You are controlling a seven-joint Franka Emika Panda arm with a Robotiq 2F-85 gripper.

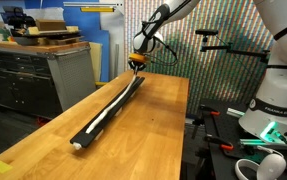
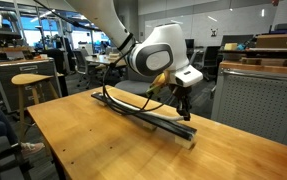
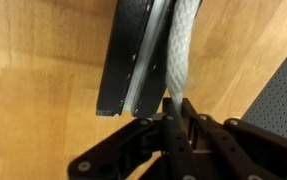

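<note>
A long black channel [image 1: 108, 112] lies along the wooden table, running away from the camera in exterior view 1. Inside its groove rests a pale rope-like strip [image 1: 105, 115]. At the bottom of the wrist view my gripper is shut on the near end of a white braided rope [image 3: 180, 45], which stretches upward from the fingers. Beside the rope, to the left, sits the channel's end [image 3: 111, 100] with its pale groove. My gripper stands above the table, just off that end. The rope's tip is hidden between the fingers.
Bare wood surrounds the channel on the table [image 1: 163, 125]. In the wrist view, a grey dotted surface [image 3: 281, 108] lies beyond the table edge at right. Another white arm [image 1: 278, 90] stands at the right in exterior view 1. A wooden stool [image 2: 33, 80] is at the back left.
</note>
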